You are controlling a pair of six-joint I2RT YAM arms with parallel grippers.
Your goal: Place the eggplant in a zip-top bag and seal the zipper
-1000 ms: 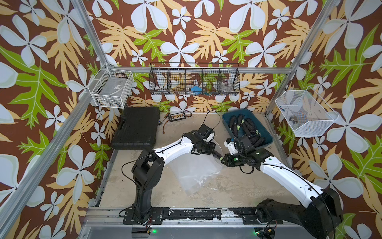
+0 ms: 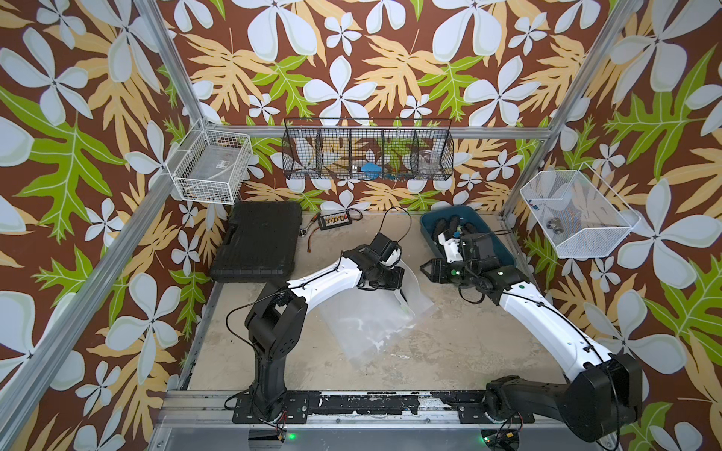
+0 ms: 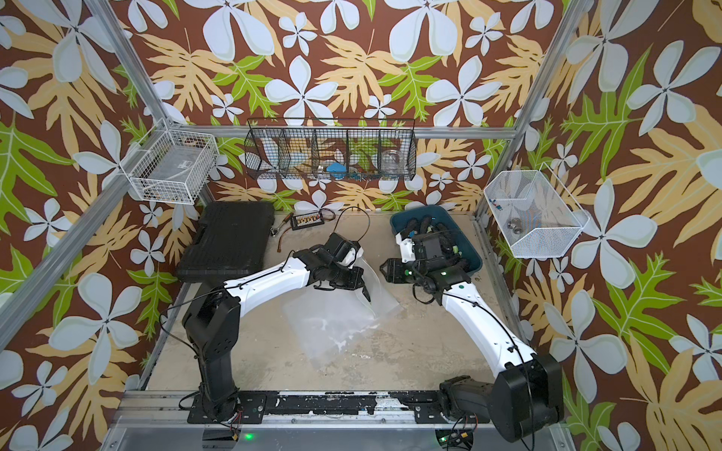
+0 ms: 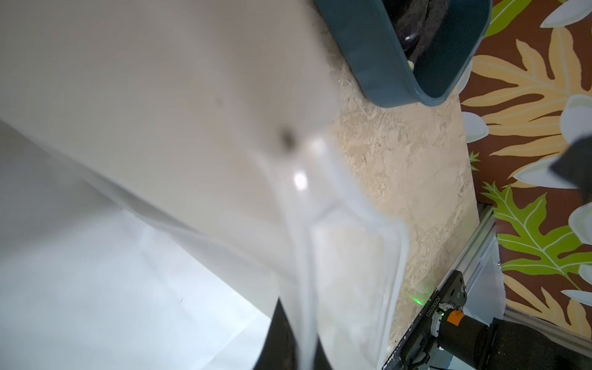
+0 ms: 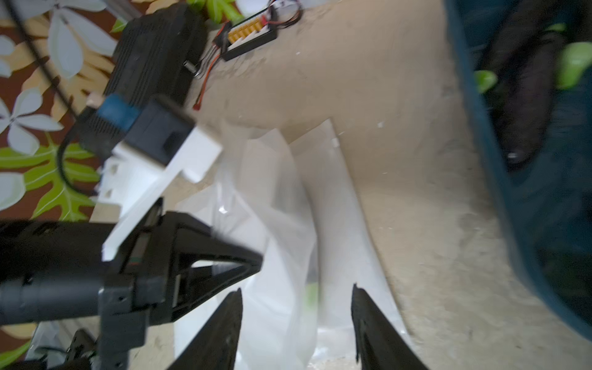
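Note:
A clear zip top bag [image 2: 368, 323] lies on the table with its far upper side lifted. My left gripper [image 2: 398, 279] is shut on that raised film; in the left wrist view a thin fold of the bag [image 4: 305, 246] passes between the dark fingers. One eggplant [image 3: 366, 293] sits at the bag's mouth, mostly hidden; its green stem end [image 5: 311, 296] shows through the film in the right wrist view. To the right of the bag, apart from it, my right gripper stands open with nothing between its fingers.
A blue bin [image 2: 492, 225] of several more eggplants stands at the back right, partly under my right arm. A black case [image 2: 257, 240] lies back left, near a small connector board [image 2: 334, 219]. Bare table [image 2: 466, 345] stretches across the front right.
My right gripper was at the eggplant's stem end, to the right of the bag. It has since moved away from the bag. The left gripper has barely moved.

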